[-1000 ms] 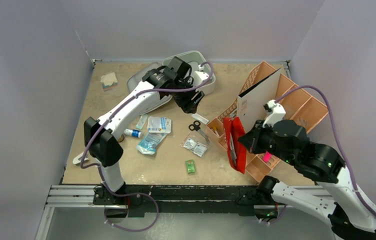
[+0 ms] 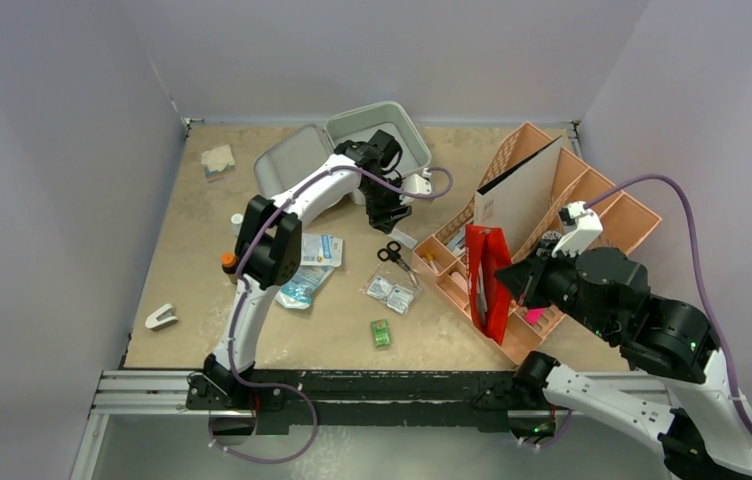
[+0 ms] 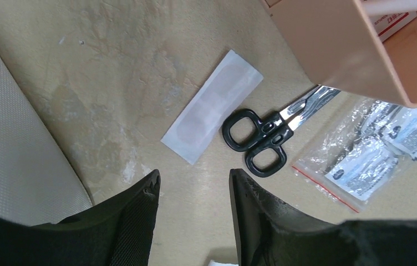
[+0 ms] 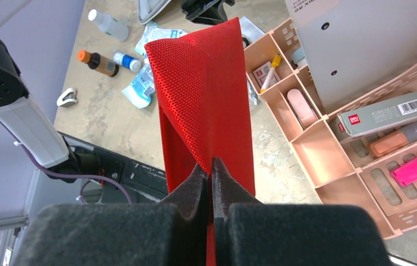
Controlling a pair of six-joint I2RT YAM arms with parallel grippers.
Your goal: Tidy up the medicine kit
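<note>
My right gripper is shut on a red pouch (image 4: 206, 94), holding it up over the near-left side of the peach compartment organizer (image 4: 320, 149). My left gripper stands open and empty above the table beside the organizer. Below it lie a white wrapped strip (image 3: 209, 108), black-handled scissors (image 3: 267, 163) and a clear zip bag with packets (image 3: 361, 172). A green small box (image 2: 381, 333), blue-white packs (image 2: 319, 250) and bottles (image 4: 101, 62) are also on the table.
A grey-green container (image 2: 395, 112) and its lid (image 2: 282, 160) sit at the back middle. A white stapler (image 2: 160, 316) lies at left. The near middle of the table has free room.
My left arm has shifted toward the back and straightened. My right gripper has moved slightly right with the red pouch.
</note>
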